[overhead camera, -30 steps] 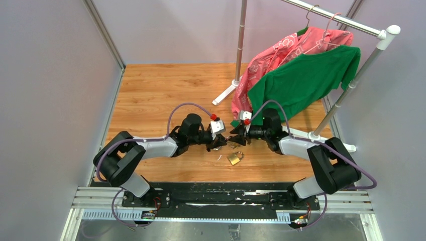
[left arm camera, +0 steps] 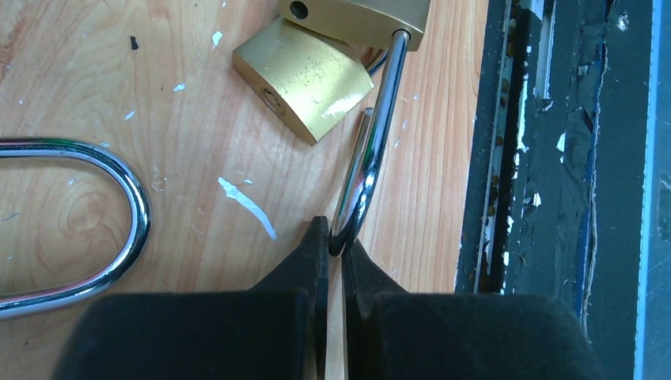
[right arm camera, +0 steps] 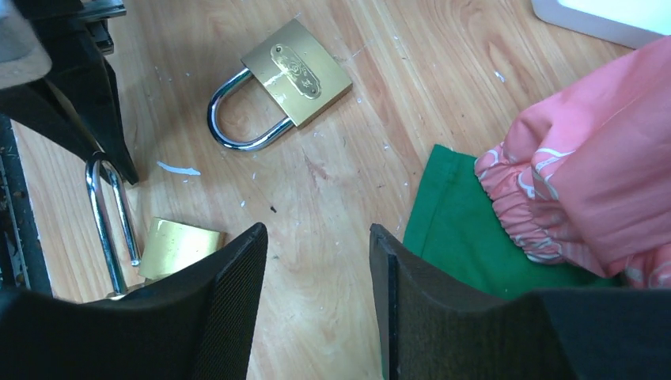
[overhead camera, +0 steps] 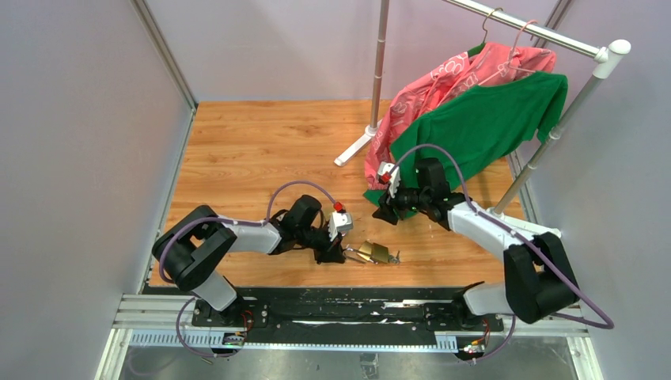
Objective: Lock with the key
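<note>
My left gripper is shut on the steel shackle (left arm camera: 372, 150) of a brass padlock (left arm camera: 356, 16), near the table's front edge. A second brass padlock (left arm camera: 293, 75) lies beside it, partly beneath it in the left wrist view. A third padlock lies flat farther back, its shackle (left arm camera: 119, 182) showing large at the left of the left wrist view. My right gripper stands open above bare wood, nothing between its fingers. I cannot make out a key.
A clothes rack (overhead camera: 376, 71) holds a pink garment (right arm camera: 578, 166) and a green shirt (right arm camera: 451, 206), whose hems reach the table beside my right gripper. The dark rail (left arm camera: 530, 158) runs along the front edge. The table's left rear is clear.
My left gripper has moved toward the front edge with the held padlock, now over the one lying there. My right gripper has drawn back rightward, away from the left one.
</note>
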